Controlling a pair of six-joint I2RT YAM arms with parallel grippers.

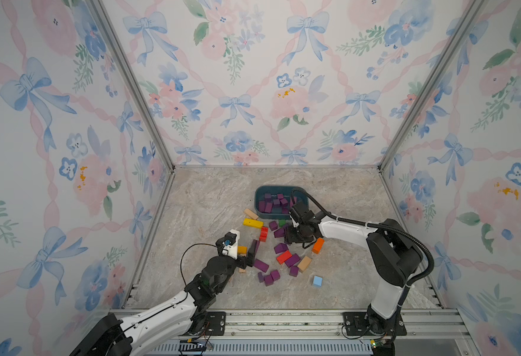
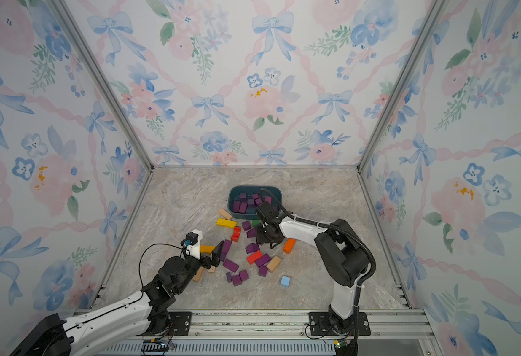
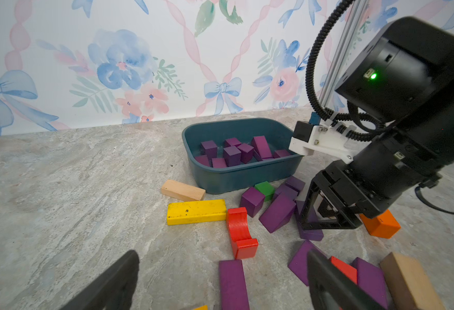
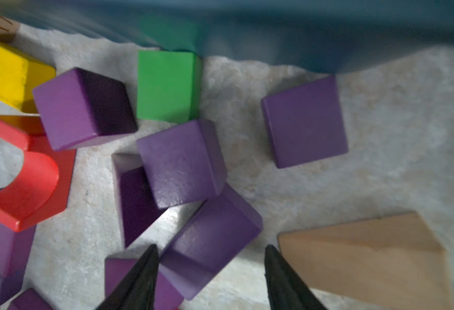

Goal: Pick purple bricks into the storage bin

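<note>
The storage bin (image 3: 237, 178) stands at the back, holding several purple bricks (image 3: 232, 155). My right gripper is low among loose bricks in front of it, its fingers apart around a purple block (image 4: 211, 232). Nearby lie a purple cube (image 4: 180, 162) and another purple cube (image 4: 304, 121). My left gripper (image 1: 247, 258) hangs at the front left with its fingers apart, above the table; a purple brick (image 3: 232, 284) lies in its wrist view.
Yellow (image 3: 195, 211), red (image 3: 245, 248), green (image 4: 169, 85), orange (image 3: 379, 224) and wooden (image 3: 407, 284) pieces are mixed among the purple ones. A light blue cube (image 1: 317, 280) sits at the front right. The table's left side is clear.
</note>
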